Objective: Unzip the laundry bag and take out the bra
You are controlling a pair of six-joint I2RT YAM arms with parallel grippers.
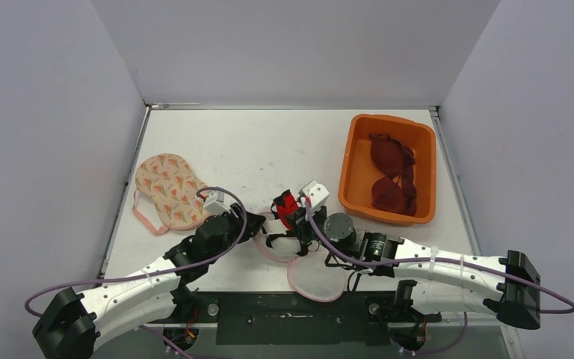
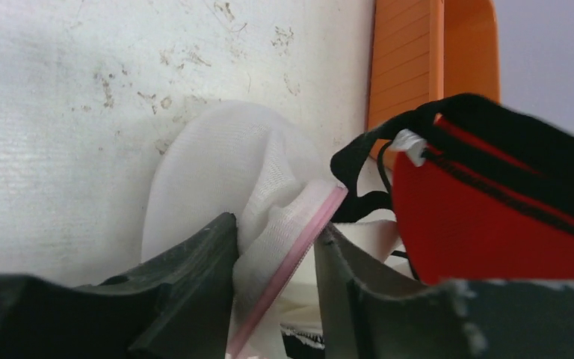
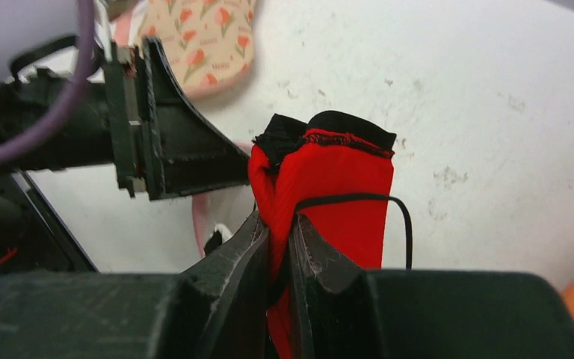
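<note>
In the right wrist view, my right gripper is shut on the red-and-black bra (image 3: 336, 191), whose folded cloth stands up from between its fingers. The bra (image 1: 287, 209) is over the white mesh laundry bag (image 1: 270, 253); black straps trail down into it. The bag is unzipped, its round lid (image 1: 318, 277) folded towards the table's front edge. At the bag's left rim is my left gripper. Its fingers stand apart, with a fold of mesh and the pink edging (image 2: 288, 262) between them. The bag's inside is partly hidden by the right arm.
An orange bin (image 1: 353, 161) with a dark red bra (image 1: 390, 157) in it stands at the back right. To the left lies a flat peach pouch with a flower print (image 1: 168, 187). The table's back middle is free.
</note>
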